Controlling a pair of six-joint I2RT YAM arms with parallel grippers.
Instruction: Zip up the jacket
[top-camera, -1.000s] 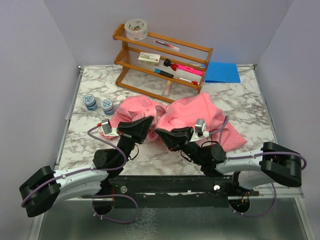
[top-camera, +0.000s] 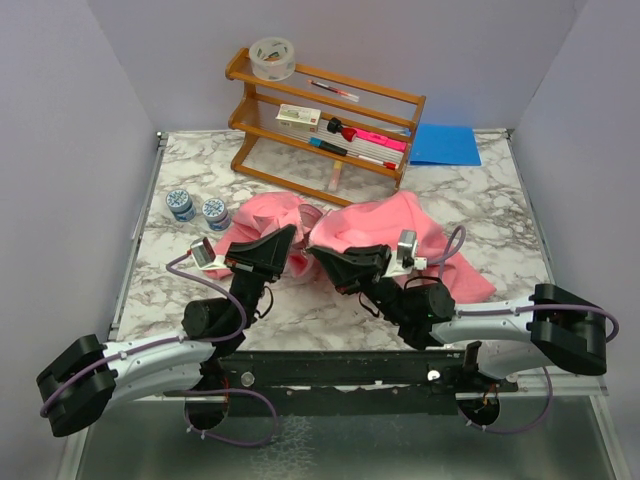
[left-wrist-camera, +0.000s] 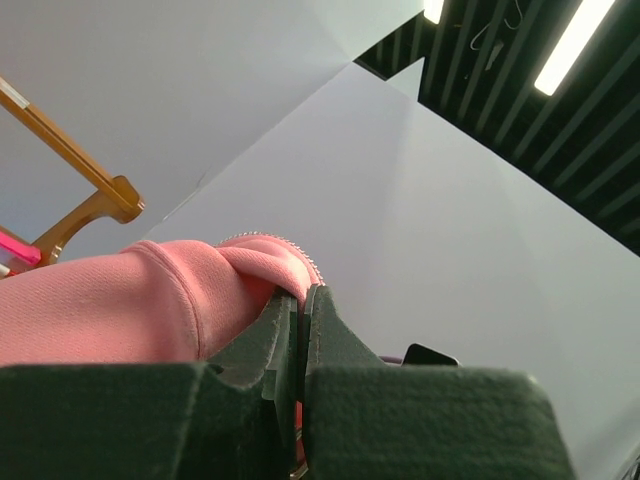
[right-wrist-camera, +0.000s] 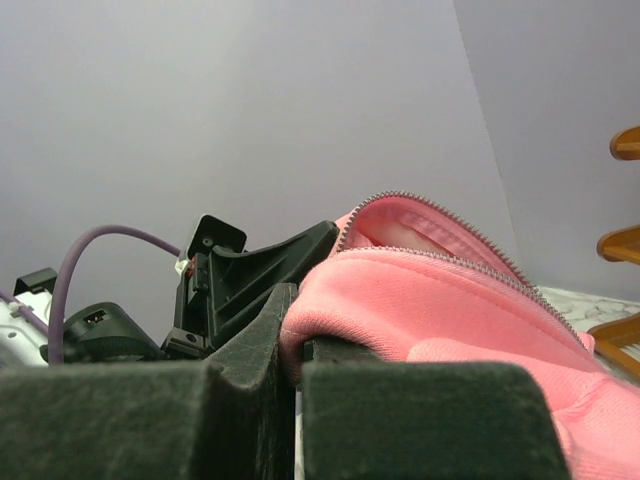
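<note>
The pink jacket (top-camera: 380, 222) is spread on the table in front of the rack, its two sides gathered toward my grippers. My left gripper (top-camera: 294, 230) is shut on a fold of the jacket (left-wrist-camera: 175, 300), its fingertips pinching the cloth beside a curved row of zipper teeth (left-wrist-camera: 275, 238). Close by on the right, my right gripper (top-camera: 310, 250) is shut on the other side's edge; cloth drapes over its fingers in the right wrist view. Zipper teeth (right-wrist-camera: 440, 212) run in two lines, apart from each other, in that view. The slider cannot be made out.
A wooden rack (top-camera: 250, 130) with pens and boxes stands behind the jacket. Two small jars (top-camera: 180, 205) sit at the left, and a blue sheet (top-camera: 445, 145) lies at the back right. Bare marble tabletop (top-camera: 500, 240) shows on the right.
The left gripper has shifted slightly left, drawing its fold of cloth along. The right gripper's tip has risen a little toward the rack in the top view.
</note>
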